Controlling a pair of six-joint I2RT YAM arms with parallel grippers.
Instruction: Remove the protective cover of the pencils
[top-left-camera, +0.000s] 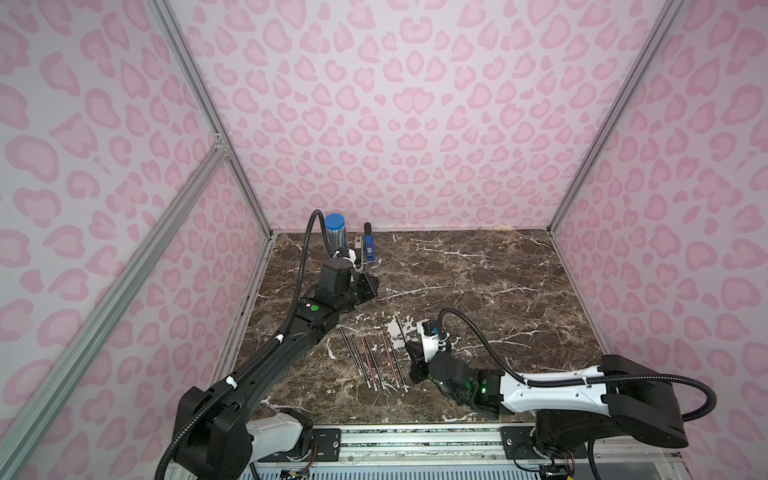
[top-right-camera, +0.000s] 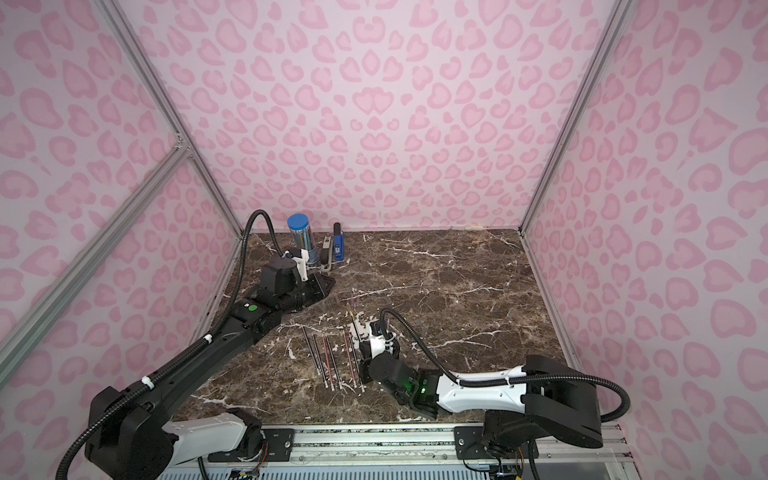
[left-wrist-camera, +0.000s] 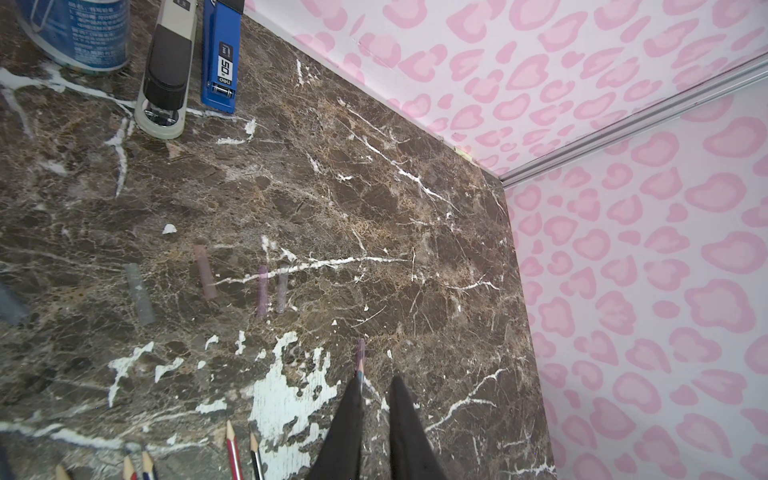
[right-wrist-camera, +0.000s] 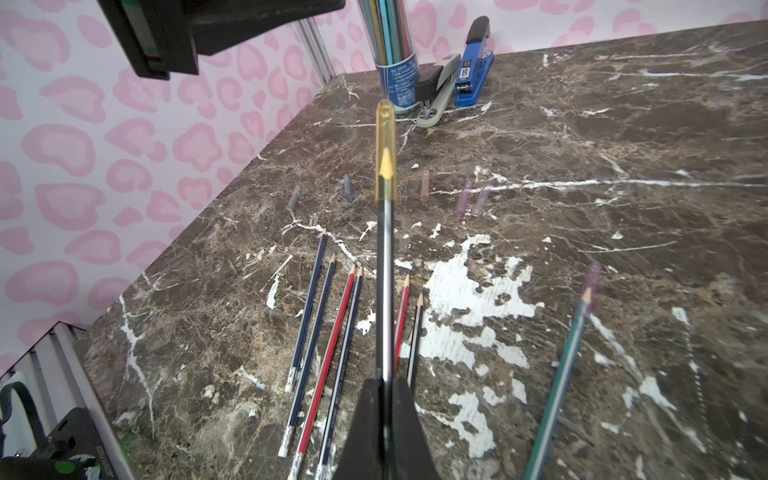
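Note:
In the right wrist view my right gripper is shut on an upright-pointing pencil, which wears a translucent yellow cover. A teal pencil with a purple cover lies to its right. Several uncovered pencils lie side by side on the table. Loose translucent covers lie beyond them. My left gripper is above the table, left of and beyond the held pencil; in the left wrist view its dark fingers stand slightly apart, with nothing clearly held between them.
A blue pencil container, a grey stapler and a blue stapler stand at the back left. The right part of the marble table is clear.

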